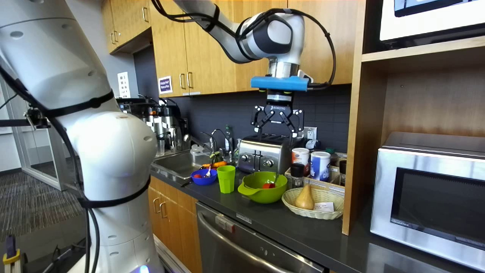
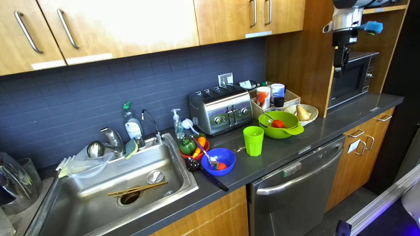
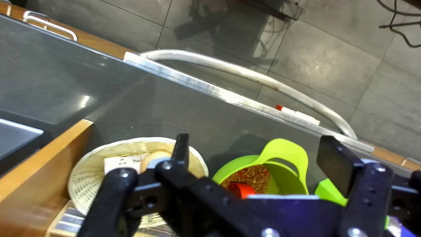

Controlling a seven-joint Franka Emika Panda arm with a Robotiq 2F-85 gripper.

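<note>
My gripper hangs in the air above the counter with its fingers spread wide and nothing between them. In the wrist view one finger overlaps the wicker basket, and the other lies to the right of the green bowl. That bowl holds small brown grains and a red scoop. A pear-shaped tan item rests in the basket beside a white card. Left of the bowl a green cup stands upright. A blue bowl contains a red item and a spoon.
A steel toaster and a box of canisters stand behind the bowls. The wooden partition rises right of the basket, with a microwave beyond. The sink is at the left. The counter's front strip is mostly clear.
</note>
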